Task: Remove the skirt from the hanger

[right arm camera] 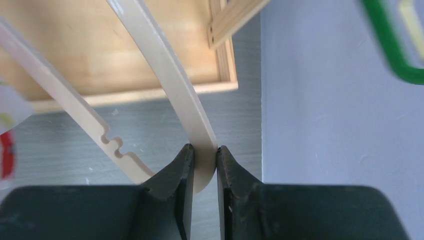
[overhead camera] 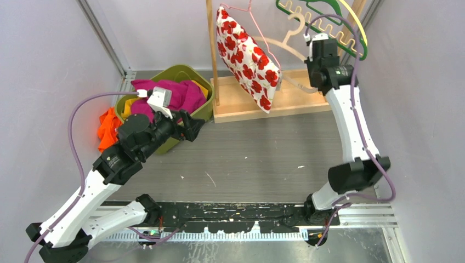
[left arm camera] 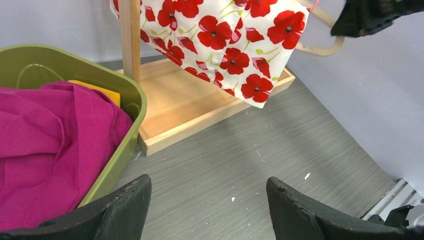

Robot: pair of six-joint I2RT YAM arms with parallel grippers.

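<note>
A beige hanger hangs bare, with no cloth on the parts that show. Its curved end is pinched between the fingers of my right gripper. White cloth with red flowers, possibly a skirt, hangs slanted from a pink hanger; in the left wrist view the lower part of this flowered cloth shows. Beside the basket, my left gripper is open above the floor, its fingers wide apart and empty. Magenta cloth lies bunched in the green basket.
Green and yellow hangers hang at the rack's right, close to the right arm. The rack's wooden base lies below. Orange cloth sits left of the basket. Clear floor stretches in front.
</note>
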